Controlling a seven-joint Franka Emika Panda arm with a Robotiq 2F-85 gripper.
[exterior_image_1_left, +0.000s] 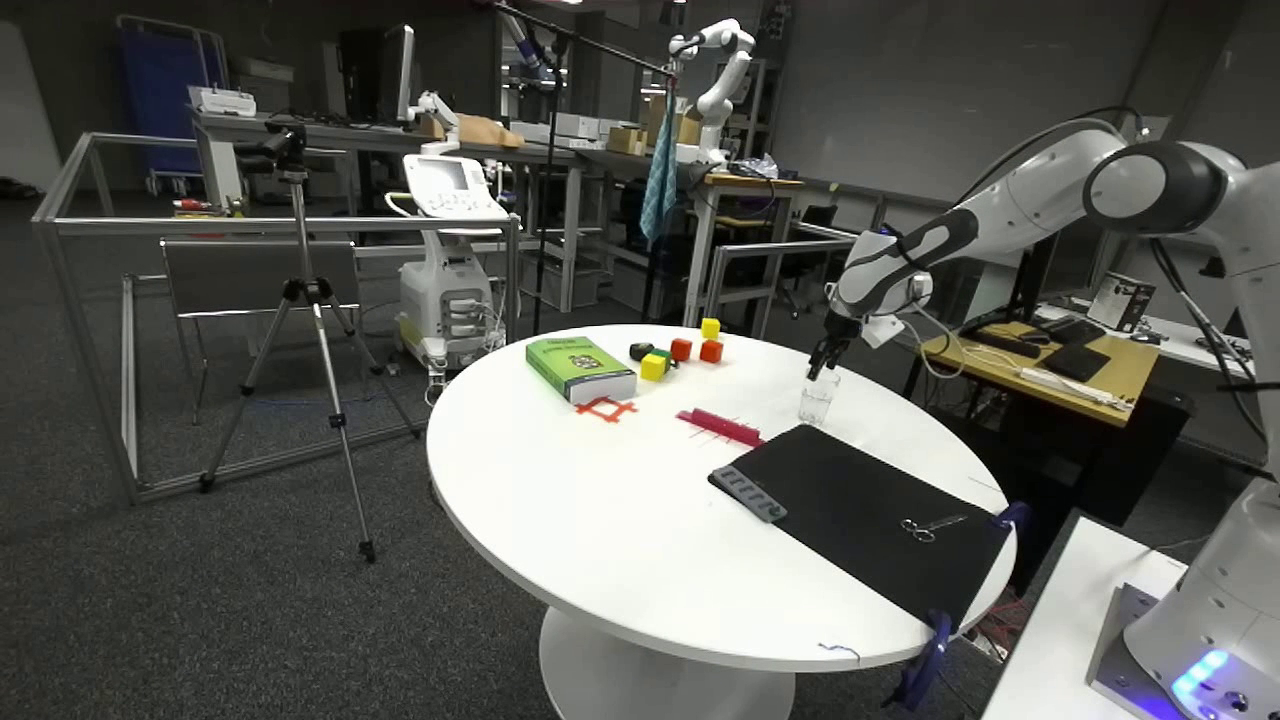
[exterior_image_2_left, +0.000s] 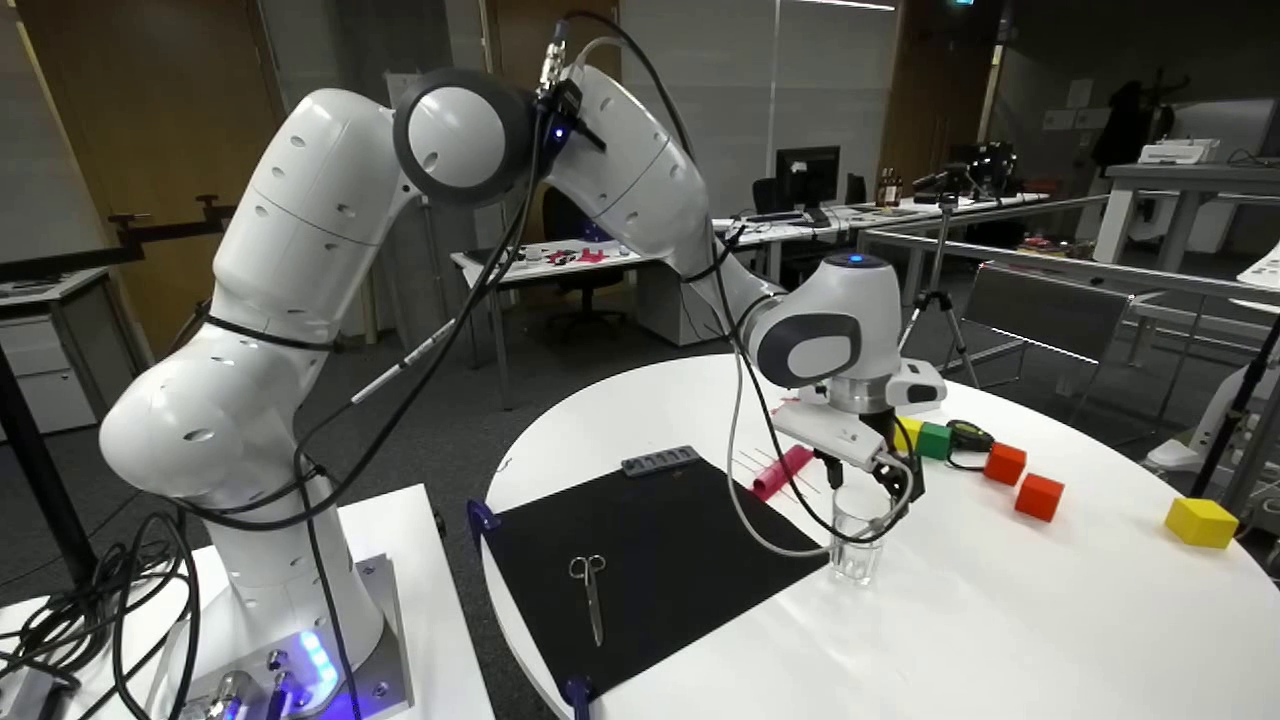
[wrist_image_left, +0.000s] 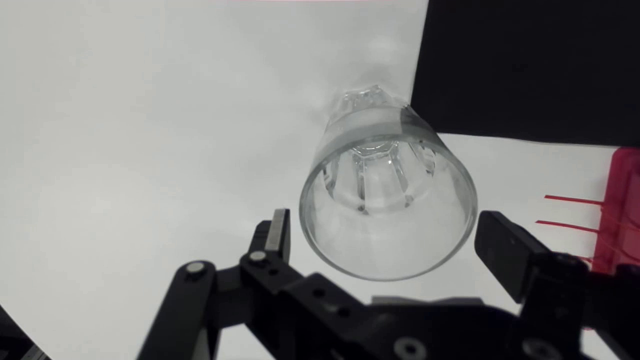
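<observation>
A clear drinking glass (wrist_image_left: 384, 240) stands upright on the white table, close to a corner of the black mat. In the wrist view its rim fills the space between the two fingers of my open gripper. A narrow gap shows between the left finger and the rim; the right finger (wrist_image_left: 501, 249) is very near the other side. From exterior view 2, my gripper (exterior_image_2_left: 866, 480) is over the top part of the glass (exterior_image_2_left: 855, 554). Exterior view 1 has the glass (exterior_image_1_left: 817, 398) just below the fingertips.
The black mat (exterior_image_2_left: 648, 540) holds scissors (exterior_image_2_left: 591, 588) and a grey strip (exterior_image_2_left: 660, 461). A pink-red piece with thin spikes (exterior_image_2_left: 782, 472) lies beside the glass. Several coloured blocks and a green book (exterior_image_1_left: 578, 364) sit farther off. The front left of the table (exterior_image_1_left: 540, 480) is clear.
</observation>
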